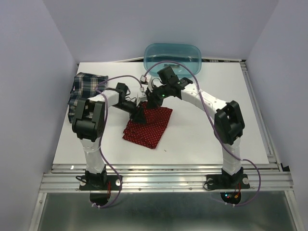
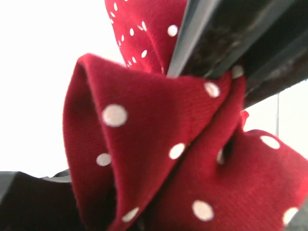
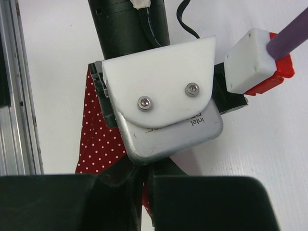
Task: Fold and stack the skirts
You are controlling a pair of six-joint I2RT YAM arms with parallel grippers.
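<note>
A red skirt (image 1: 149, 132) with white dots lies on the white table, bunched at its top and spread toward the front. My left gripper (image 1: 140, 120) is shut on a fold of it near the upper left; in the left wrist view the dotted cloth (image 2: 144, 110) rises in creases around the dark fingers (image 2: 207, 43). My right gripper (image 1: 153, 102) is at the skirt's upper edge, shut on the cloth. In the right wrist view, a strip of red skirt (image 3: 98, 144) shows beside the other arm, and a bit of red appears between the dark fingers.
At the back left lies a dark checked cloth (image 1: 88, 87), partly behind the left arm. An empty teal bin (image 1: 192, 54) stands at the back edge. The table's right side (image 1: 221, 139) is bare, and both arms are close together at the middle.
</note>
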